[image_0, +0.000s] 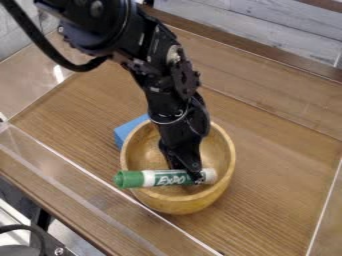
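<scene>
A black robot arm reaches down from the top left into a yellow bowl (178, 199). Its gripper (189, 163) is low inside the bowl, right by a green and white EXPO marker (158, 178) that lies across the bowl's front part, its green cap at the left rim. The fingertips are dark and partly hidden, so whether anything is between them is unclear.
A blue object (128, 129) lies behind the bowl at the left. The wooden tabletop (274, 150) is clear to the right and back. A table edge runs along the front left, with black cables below it.
</scene>
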